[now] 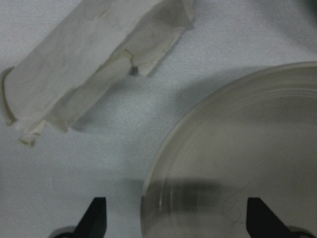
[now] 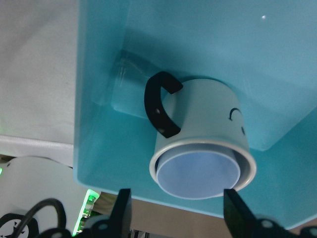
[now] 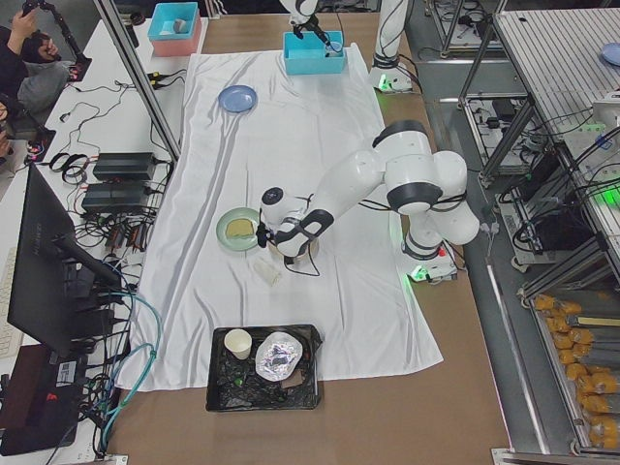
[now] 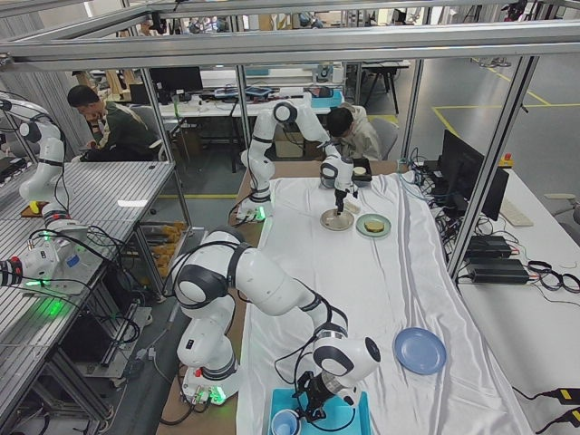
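Note:
My left gripper is open, low over the rim of a beige plate (image 1: 233,148); a crumpled paper wrapper (image 1: 74,64) lies on the cloth beside it. A green plate with a yellow slice (image 4: 373,227) sits next to the beige plate. My right gripper is open over a blue bin (image 2: 277,59) that holds a white mug (image 2: 198,109) with a black handle, standing upright with a pale blue cup (image 2: 198,173) in its mouth.
A black tray (image 3: 232,387) with a cup and foil dish lies near the left arm. A blue plate (image 4: 420,352) rests on the white cloth near the right arm, with clear cloth between.

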